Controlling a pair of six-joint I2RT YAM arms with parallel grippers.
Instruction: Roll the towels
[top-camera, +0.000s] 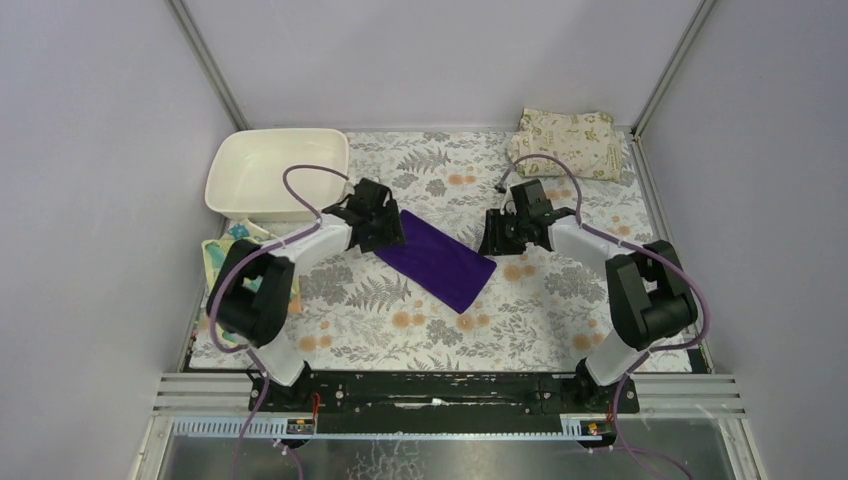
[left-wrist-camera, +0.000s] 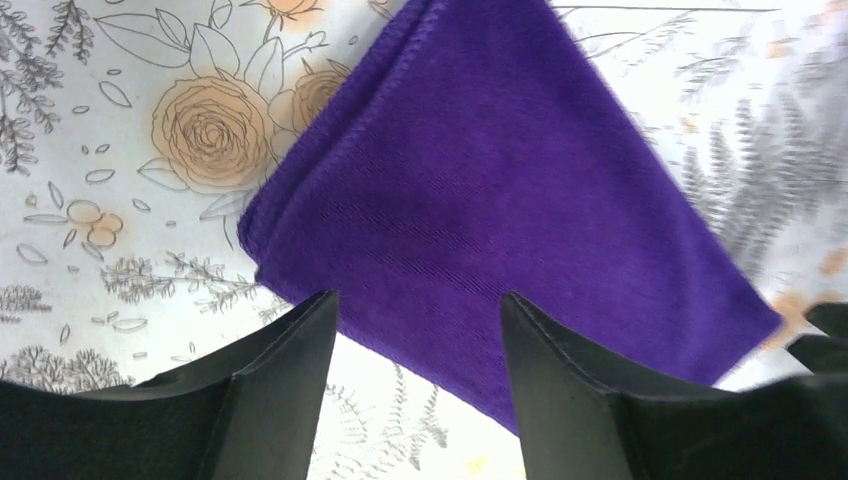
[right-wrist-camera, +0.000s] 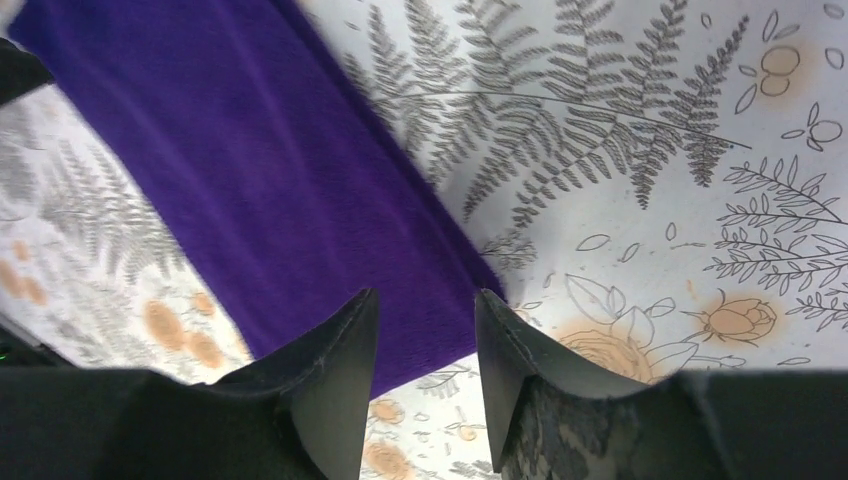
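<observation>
A folded purple towel (top-camera: 435, 262) lies flat and slanted on the table, its upper-left end near my left gripper (top-camera: 398, 232) and its lower-right end below my right gripper (top-camera: 485, 248). In the left wrist view, the fingers (left-wrist-camera: 300, 390) stand apart over the towel (left-wrist-camera: 450, 200), and nothing is held. The right wrist view shows the right fingers (right-wrist-camera: 335, 380) parted as well, above an end of the towel (right-wrist-camera: 330, 230), with nothing gripped. Folded layers show along the towel's edge.
At the back left stands an empty white bin (top-camera: 278, 172). A stack of folded patterned towels (top-camera: 567, 145) sits at the back right. A yellow and teal patterned cloth (top-camera: 222, 262) lies left, partly under the left arm. The front middle of the table is clear.
</observation>
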